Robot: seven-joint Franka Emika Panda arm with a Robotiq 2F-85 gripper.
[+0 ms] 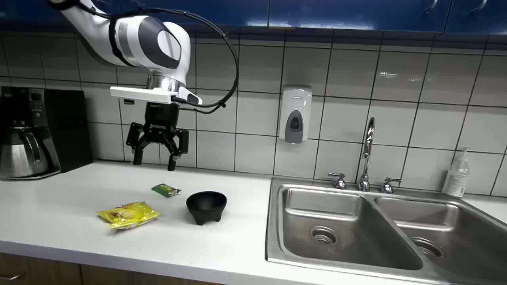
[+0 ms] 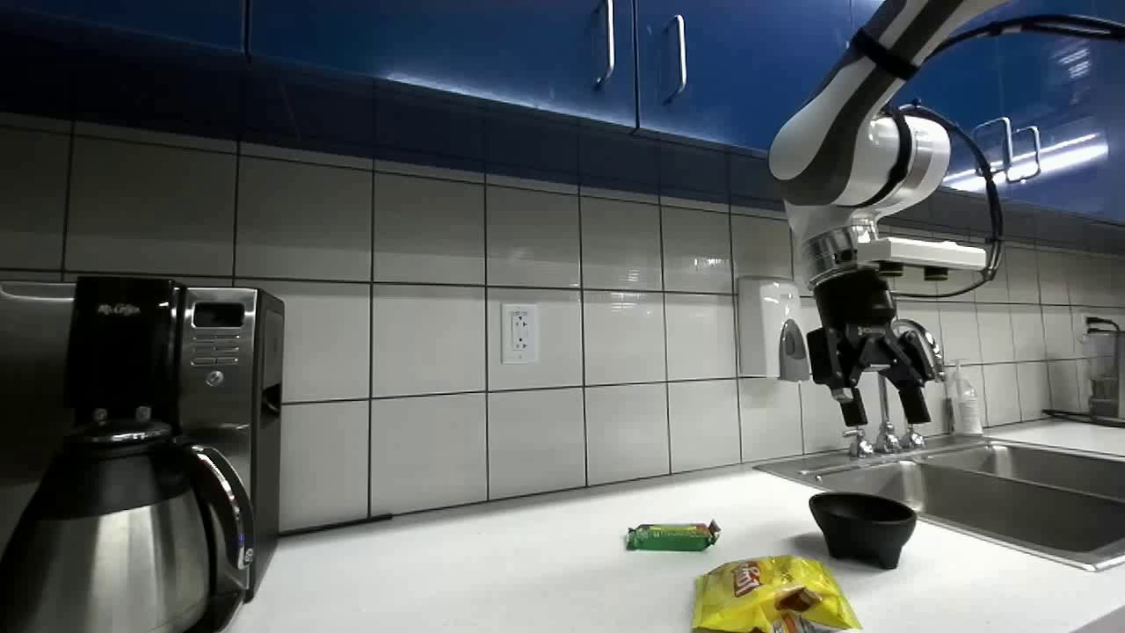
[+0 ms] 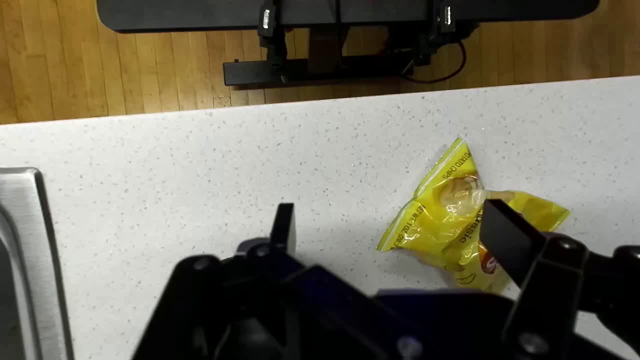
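My gripper (image 1: pixel 154 164) hangs high above the back of the counter, its fingers wide open and empty. In the second exterior view the gripper (image 2: pixel 886 418) shows the same gap between its fingertips. A yellow chip bag (image 1: pixel 128 215) lies crumpled on the counter toward the front. Behind it rests a small green-wrapped snack (image 1: pixel 166 190). The black three-legged bowl (image 1: pixel 206 207) stands upright to their right, and no contents show in it. From the wrist, the chip bag (image 3: pixel 447 222) appears partly behind one finger; the snack is hidden, and the gripper covers most of the bowl.
A steel double sink (image 1: pixel 277 223) with a faucet (image 1: pixel 368 147) borders the counter on the right. The coffee maker (image 1: pixel 71 128) stands at the left. Blue cabinets (image 1: pixel 356 16) overhang the back. Bare counter (image 1: pixel 57 209) stretches left of the chip bag.
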